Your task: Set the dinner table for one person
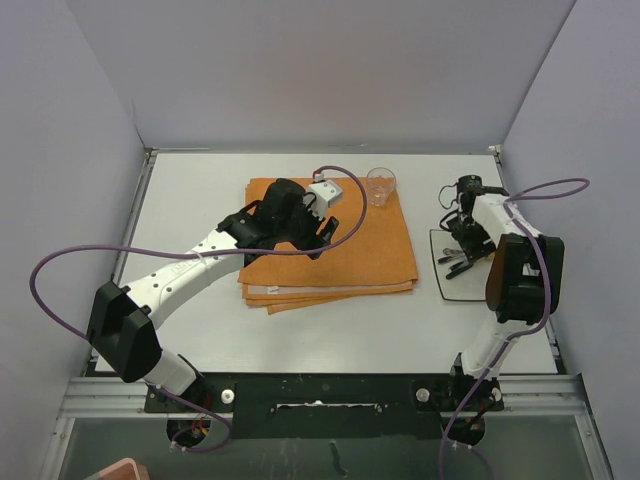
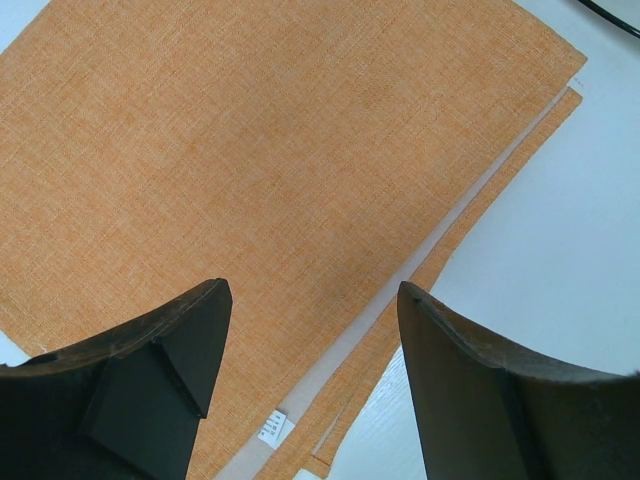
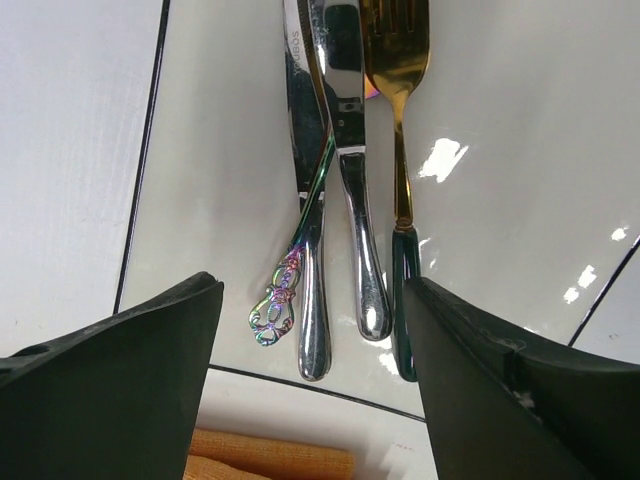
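Note:
An orange placemat lies flat mid-table, over more orange cloth layers. Above it my left gripper hangs open with nothing between its fingers. A clear glass stands on the mat's back right part. At the right, my right gripper is open over a white tray. Below its fingers lie two silver knives, a rainbow-handled piece whose far end is covered, and a gold fork with a dark green handle. None of the cutlery is gripped.
The tray's dark rim sits right of the mat, with a bare white strip between. The table is clear in front and at the left. Walls stand close behind and at both sides.

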